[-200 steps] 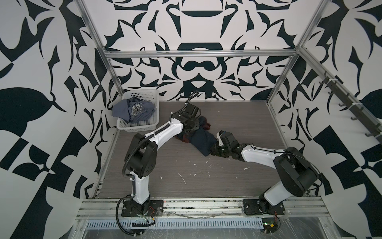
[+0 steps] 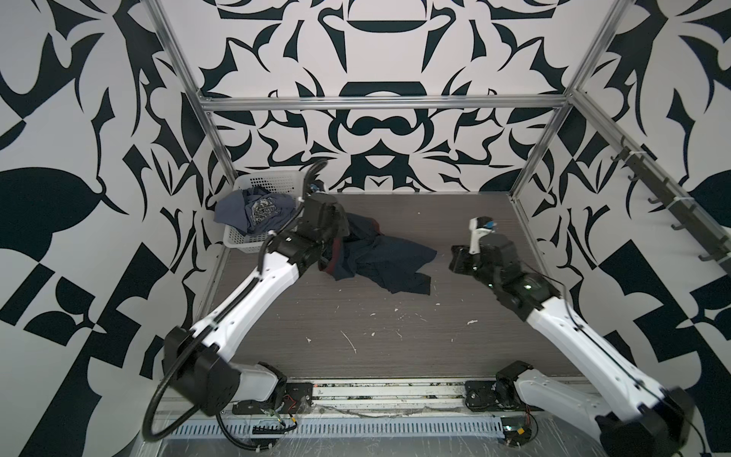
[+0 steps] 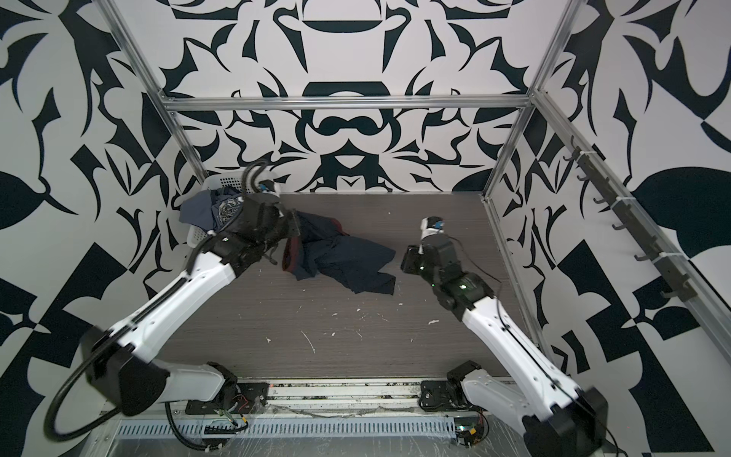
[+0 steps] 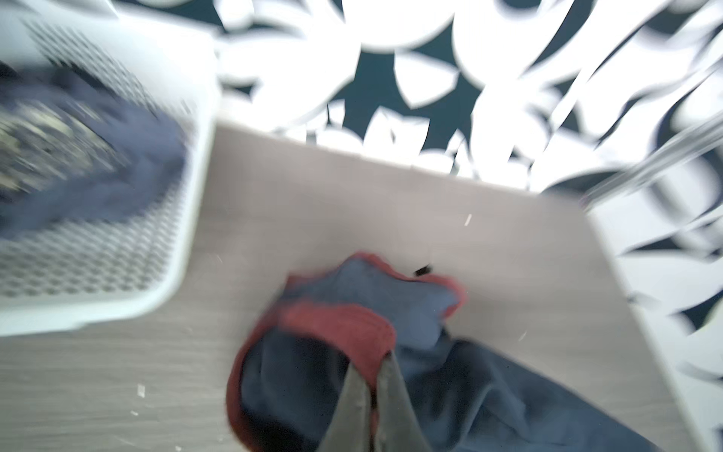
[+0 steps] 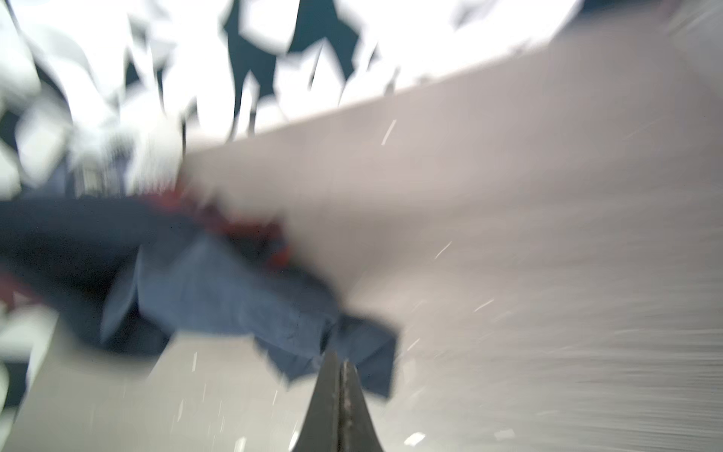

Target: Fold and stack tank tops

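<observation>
A dark navy tank top (image 2: 388, 262) with red trim lies loosely bunched and stretched across the middle of the table. In the left wrist view, my left gripper is shut on its red edge (image 4: 339, 324), which rises to the fingertips; the cloth is blurred by motion. My right gripper is shut with nothing visible between its fingers, raised to the right of the tank top, apart from it in the top views. Grey-blue garments (image 2: 251, 209) with a printed patch lie in a white basket at the back left.
The perforated basket (image 4: 188, 226) stands beside my left arm. Bare table (image 2: 472, 320) shows at the front and back right. Patterned walls and metal rails enclose the table, with a rack of hooks (image 2: 655, 194) on the right wall.
Both arms have risen. My left gripper has moved left, drawing cloth with it; my right gripper has moved right, away from the tank top, which now spreads wider to the right.
</observation>
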